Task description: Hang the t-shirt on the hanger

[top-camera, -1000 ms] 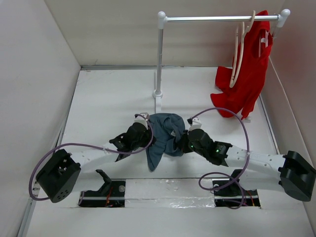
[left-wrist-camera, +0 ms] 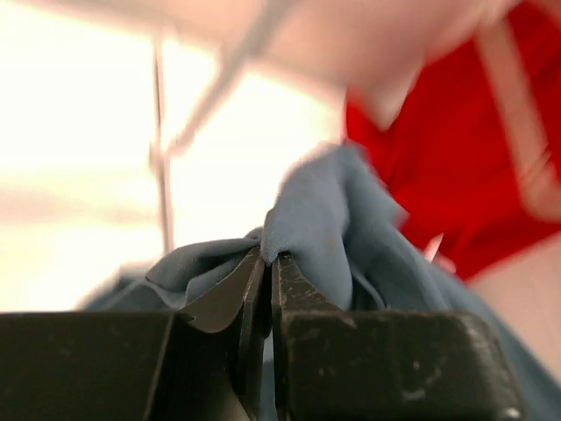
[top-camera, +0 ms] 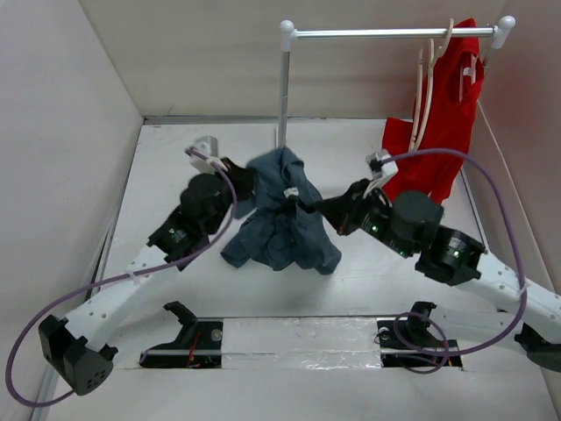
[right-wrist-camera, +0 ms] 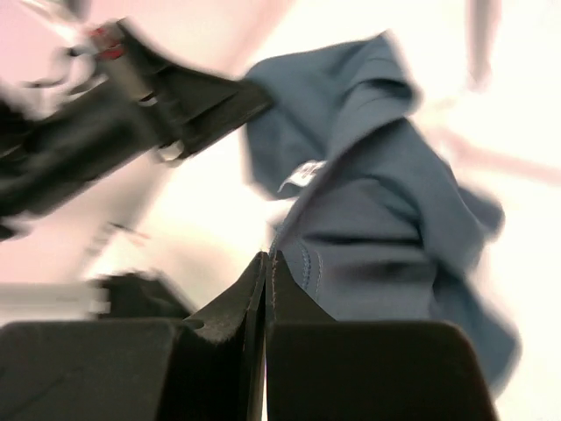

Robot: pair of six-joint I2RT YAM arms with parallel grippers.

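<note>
A blue-grey t-shirt (top-camera: 289, 237) hangs lifted in front of the rack's left post, its lower part spread near the table. My left gripper (top-camera: 247, 174) is shut on its upper left edge; in the left wrist view folds of cloth bunch at the fingertips (left-wrist-camera: 263, 281). My right gripper (top-camera: 320, 206) is shut on the cloth at the right, with a ridge of fabric running into its fingertips in the right wrist view.
The rack, a white rail (top-camera: 394, 33) on posts, stands at the back. Pale hangers (top-camera: 428, 96) and a red garment (top-camera: 451, 123) hang at its right end. The table is clear at the back left.
Both arms have risen, the left moving up and leftward, the right upward. The blue-grey t-shirt has been lifted and stretched between them.
</note>
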